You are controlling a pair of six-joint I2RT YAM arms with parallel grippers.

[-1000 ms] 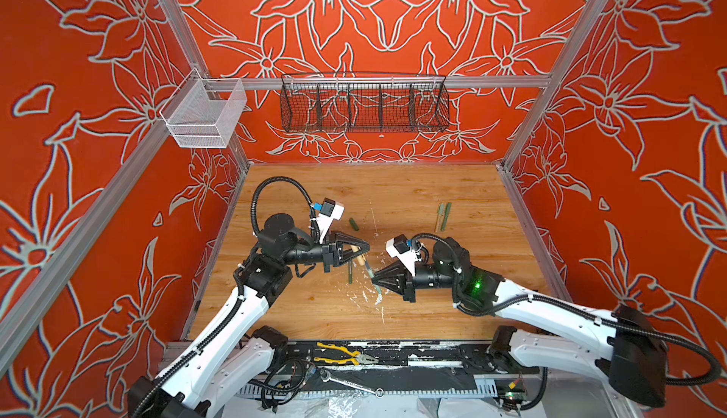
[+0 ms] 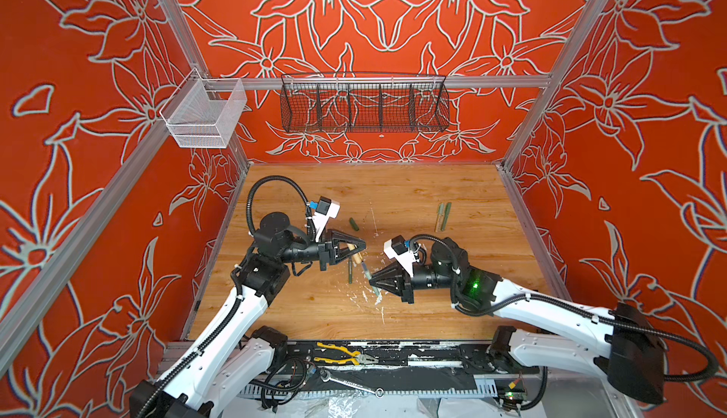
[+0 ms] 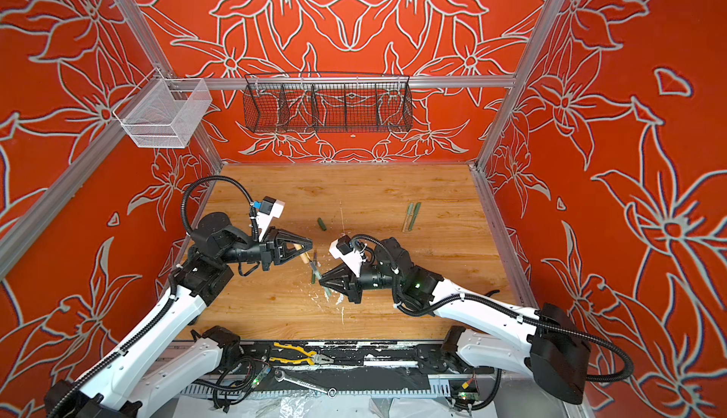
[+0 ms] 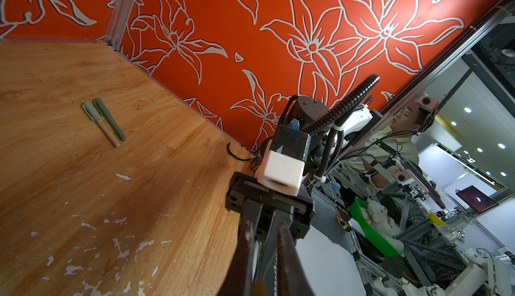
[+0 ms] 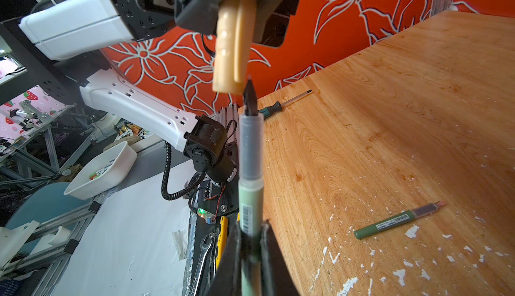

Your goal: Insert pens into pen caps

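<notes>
A tan-orange pen cap with a clip is gripped by my left gripper, its mouth pointing down. Below it, my right gripper is shut around the barrel of a pale green pen, which stands upright in the right wrist view. The pen's dark tip comes up to the cap's lower rim, a little to its right; whether they touch, I cannot tell. In the left wrist view my left gripper's fingers are blurred, with a bit of orange between them, and the cap is mostly hidden.
A green uncapped pen lies on the table below the grippers, with a short green cap farther back. Two slim green items lie side by side at the right. A screwdriver rests near the left edge. The back of the table is clear.
Both grippers have shifted slightly left since a second ago, the left one most, still holding cap and pen.
</notes>
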